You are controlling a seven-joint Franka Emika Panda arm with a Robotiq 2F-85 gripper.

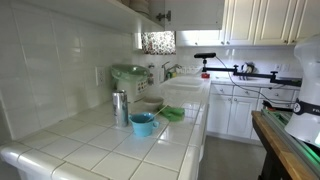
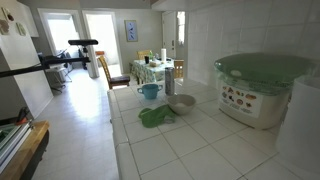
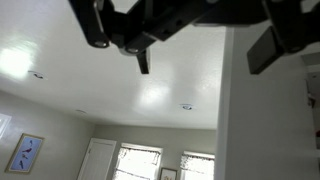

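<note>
A light blue cup stands on the white tiled counter. Just behind it is an upright silver canister. A green cloth lies crumpled near the counter's edge, next to a pale bowl. In exterior view 2 the cup sits beyond the cloth. My gripper appears only in the wrist view, tipped up toward the ceiling. Its dark fingers stand wide apart, open, with nothing between them. Neither exterior view shows the gripper.
A white container with a green lid stands against the tiled wall, a white cylinder close by. Overhead cabinets hang above the counter. Across the aisle is a wooden tabletop. The counter's front part is bare.
</note>
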